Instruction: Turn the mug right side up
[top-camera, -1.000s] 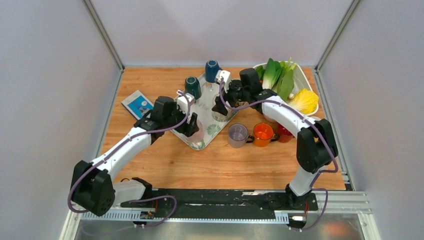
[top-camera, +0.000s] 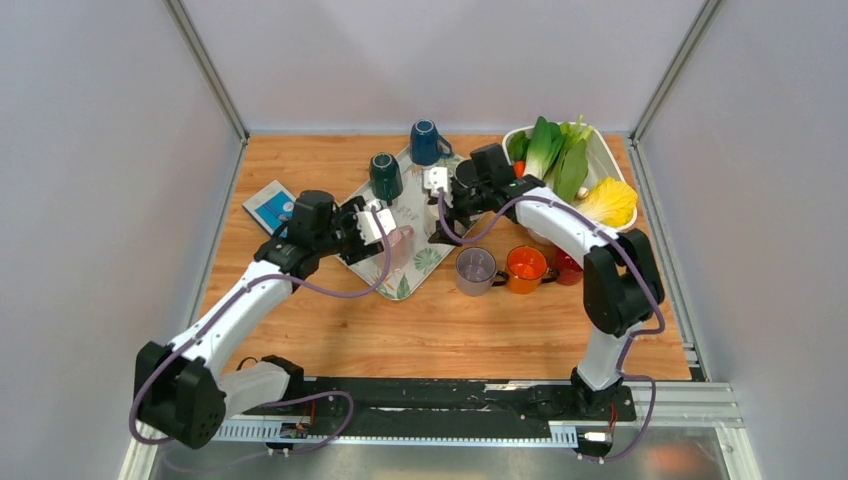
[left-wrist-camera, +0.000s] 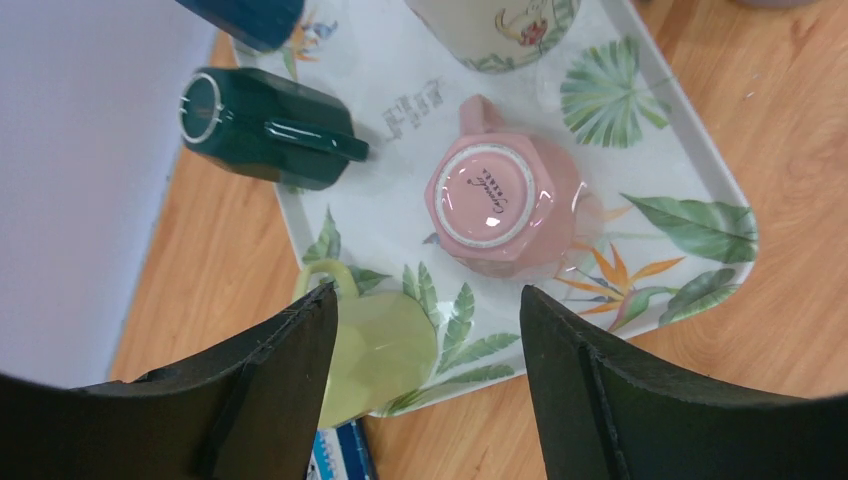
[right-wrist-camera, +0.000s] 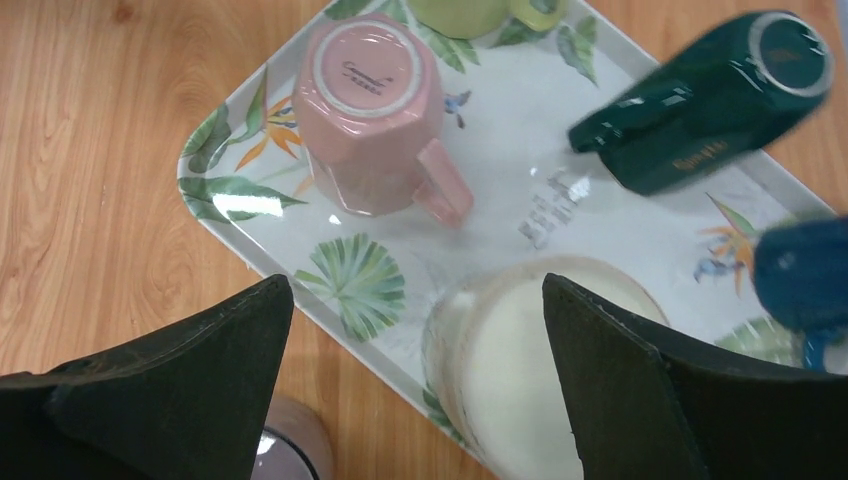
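Several mugs stand base up on the patterned tray (top-camera: 410, 283): a pink mug (left-wrist-camera: 490, 195), a dark green mug (top-camera: 386, 176), a blue mug (top-camera: 425, 143), a yellow-green mug (left-wrist-camera: 385, 350) and a cream mug (right-wrist-camera: 530, 350). My left gripper is open and empty; from its wrist view, the pink mug lies ahead of its fingers, apart from them, with the yellow-green mug close by its left finger. Open too, my right gripper hovers above the tray, its right finger overlapping the cream mug in the wrist view. Whether that finger touches the mug I cannot tell.
To the tray's right, a grey mug (top-camera: 475, 271), an orange mug (top-camera: 526, 269) and a red mug (top-camera: 568, 268) stand on the wood. A white basket of vegetables (top-camera: 604, 158) is at the back right, a tablet-like card (top-camera: 266, 207) at the left. The front table is clear.
My right gripper has shifted slightly left and toward the front. The mugs look unmoved.
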